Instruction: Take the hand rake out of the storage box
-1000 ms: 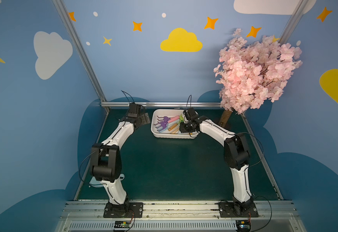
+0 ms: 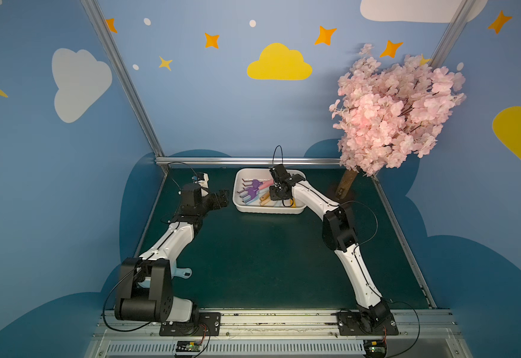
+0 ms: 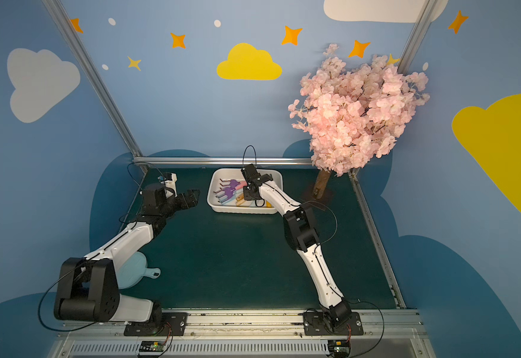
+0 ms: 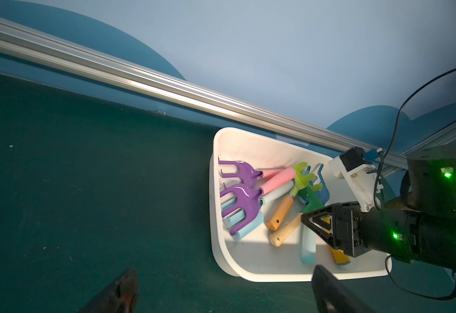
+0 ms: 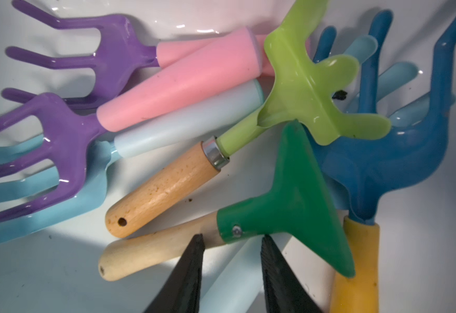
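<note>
The white storage box (image 4: 218,219) holds several garden tools: purple rakes (image 5: 55,146) with pink handles, a light green rake (image 5: 316,83), a blue rake (image 5: 389,156), and a green head (image 5: 301,203) on a wooden handle. My right gripper is low over the box, part open, its fingertips beside that handle and green head, a pale blue handle beneath. My left gripper stands open and empty to the left of the box, its fingers at the bottom of the left wrist view.
A pink blossom tree (image 2: 394,113) with a trunk stands behind the right arm. A light blue board (image 3: 132,271) lies by the left arm. The middle front of the dark green table (image 2: 272,256) is clear.
Over the last second my right gripper moved leftward within the box. The left arm shifted lower and leftward, its elbow swinging out, mostly earlier in that second.
</note>
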